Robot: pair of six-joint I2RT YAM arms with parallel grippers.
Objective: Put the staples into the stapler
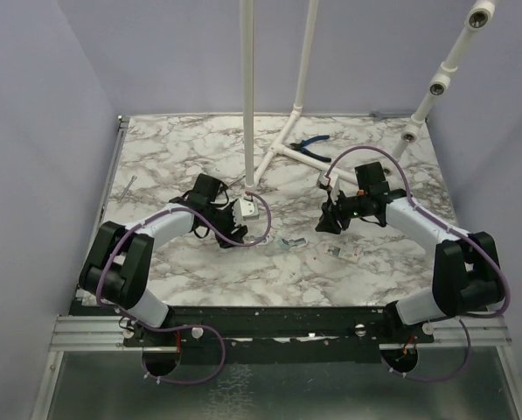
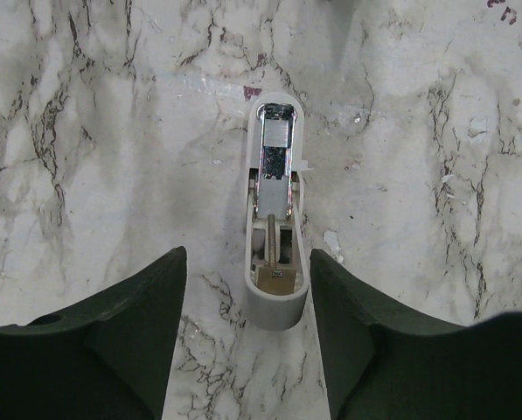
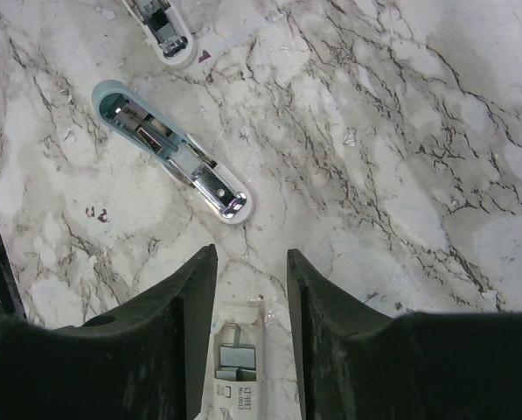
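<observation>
A white stapler (image 2: pixel 274 254) fills the middle of the left wrist view, metal magazine exposed. My left gripper is open, its fingertips either side of the stapler's near end in that view, with no contact to be made out. In the right wrist view a teal and white stapler (image 3: pixel 188 162) lies slanted, and a part of the white stapler (image 3: pixel 175 48) shows at the top. Below is a small pale case (image 3: pixel 237 359) with printed lettering and grey metal pieces, probably staples. My right gripper stands open above the table, nothing between its fingers.
Blue-handled pliers (image 1: pixel 309 143) rest by the white pipe frame (image 1: pixel 282 136) at the back. A thin tool (image 1: pixel 128 186) lies far left. The marble table (image 1: pixel 234 284) is bare along its front.
</observation>
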